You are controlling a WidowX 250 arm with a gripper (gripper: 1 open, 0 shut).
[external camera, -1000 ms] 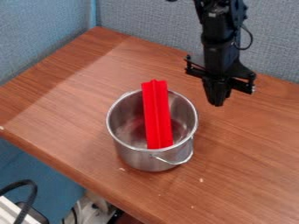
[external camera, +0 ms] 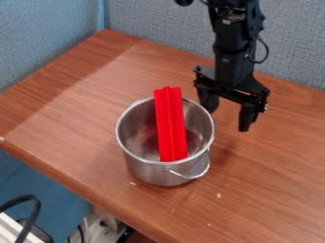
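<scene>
A steel pot with a wire handle stands near the front edge of the wooden table. Two red bars rest in it side by side, standing up past its rim. My black gripper hangs just behind and to the right of the pot, its fingers open with nothing visible between them.
The table is clear to the left and to the right of the pot. Padded blue-grey walls bound the back and left. Below the front-left edge are cables and a white object.
My gripper has moved left, toward the pot, and its fingers now show farther apart. The pot and red bars have not moved.
</scene>
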